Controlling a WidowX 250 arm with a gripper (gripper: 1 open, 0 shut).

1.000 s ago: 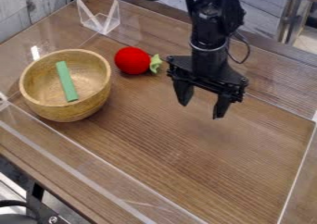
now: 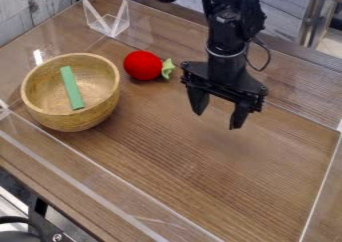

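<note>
My gripper (image 2: 219, 104) hangs from the black arm (image 2: 233, 36) over the middle right of the wooden table. Its two black fingers stand apart, pointing down, with nothing visible between them. A red tomato-like object (image 2: 143, 64) with a green top lies to the upper left of the gripper, apart from it. A wooden bowl (image 2: 96, 112) sits at the left, with a long green object (image 2: 72, 88) inside it.
A clear plastic holder (image 2: 110, 16) stands at the back left. The front and right of the table (image 2: 201, 186) are bare. Black cabling shows at the bottom left corner.
</note>
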